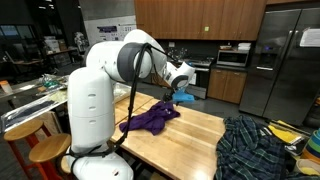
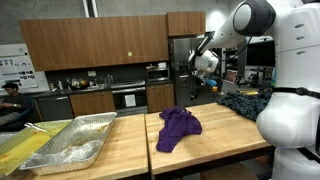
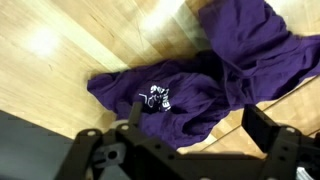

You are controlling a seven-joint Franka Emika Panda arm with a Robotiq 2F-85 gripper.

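A purple cloth (image 1: 150, 118) lies crumpled and stretched out on the wooden table. In the wrist view the same cloth (image 3: 185, 95) spreads below the camera, with small white lettering near its middle. My gripper (image 1: 182, 97) is above the far end of the cloth, pointing down. Its two dark fingers stand wide apart at the lower edge of the wrist view, so the gripper is open. Nothing is held between them; the cloth shows on the table beneath the gap.
A dark blue-green cloth (image 1: 250, 145) is heaped at the table's right side. Bare tabletop (image 1: 195, 135) lies between the two cloths. Stools (image 1: 45, 150) stand by the left edge. A foil tray (image 2: 75, 143) is at the left in the second exterior view.
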